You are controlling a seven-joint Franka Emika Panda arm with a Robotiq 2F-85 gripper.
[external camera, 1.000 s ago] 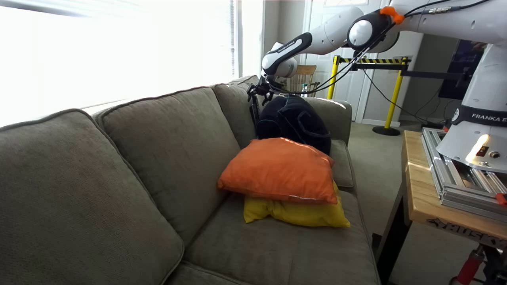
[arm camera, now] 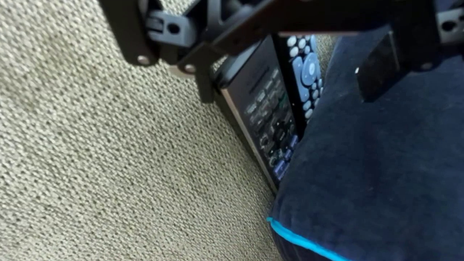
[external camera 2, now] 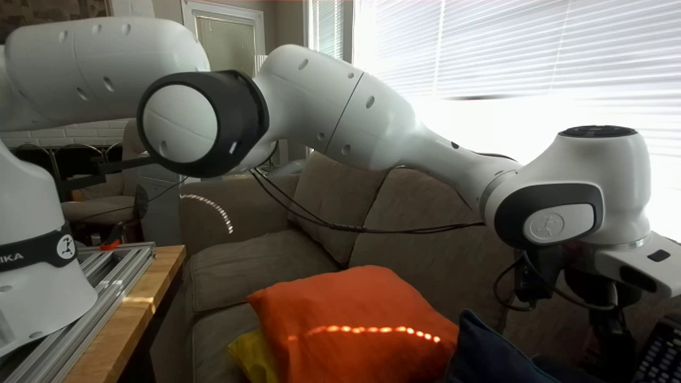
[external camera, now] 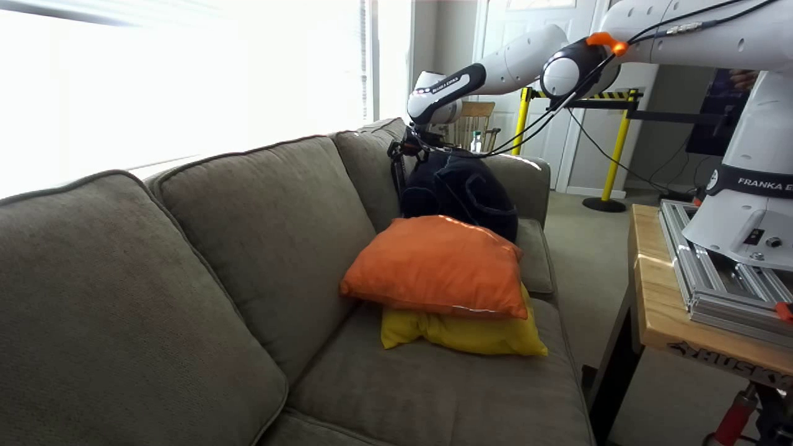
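In the wrist view my gripper is open, its fingers wide apart. Between and below them, a dark remote (arm camera: 261, 117) with a brownish edge stands tilted in the gap between the sofa fabric and a dark blue cushion (arm camera: 382, 174). Beside it shows a second remote (arm camera: 307, 71) with pale round buttons, partly hidden by the cushion. The left finger (arm camera: 205, 85) is near the first remote's upper edge; contact cannot be told. Over the cushion hangs the right finger (arm camera: 378, 71). From exterior view 2, a remote (external camera 2: 664, 351) appears at the lower right corner.
An orange cushion (external camera: 438, 264) lies on a yellow cushion (external camera: 468, 333), in front of the blue one. The sofa backrest (external camera: 260, 223) rises close to my gripper. A wooden bench (external camera: 647, 297) carries the arm's base. The near seat is clear.
My arm's hand has come down slightly towards the remotes and the blue cushion. The cushions look unmoved.
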